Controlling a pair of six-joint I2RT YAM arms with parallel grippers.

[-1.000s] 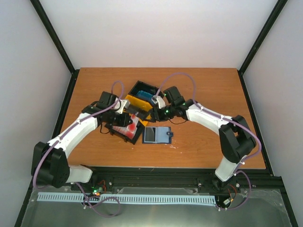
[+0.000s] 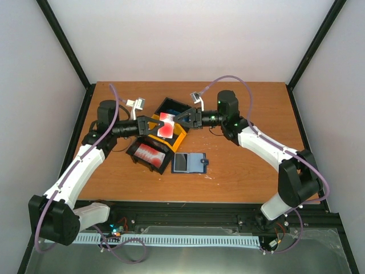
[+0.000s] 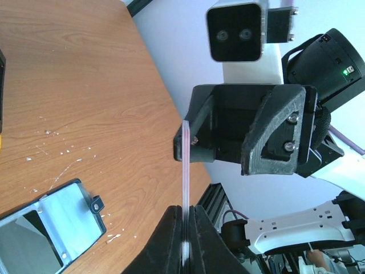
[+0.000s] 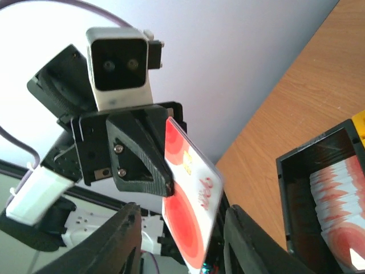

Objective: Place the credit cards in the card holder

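Note:
A white and red credit card (image 2: pixel 166 125) is held upright in midair between the two grippers; my left gripper is shut on it. In the right wrist view its red-patterned face (image 4: pixel 189 200) shows. My right gripper stands part open, its tips close to the card's lower edge. The blue card holder (image 2: pixel 197 162) lies open on the table, also seen at the lower left of the left wrist view. More red and white cards (image 4: pixel 342 211) lie in a black box (image 4: pixel 293 194).
A black and yellow organizer (image 2: pixel 177 140) with compartments stands at the middle back of the table (image 2: pixel 251 171), left of and behind the card holder. The table's right and front parts are mostly clear.
Both grippers have risen from over the organizer, the left one bringing the card up with it. The right arm has moved up and back slightly.

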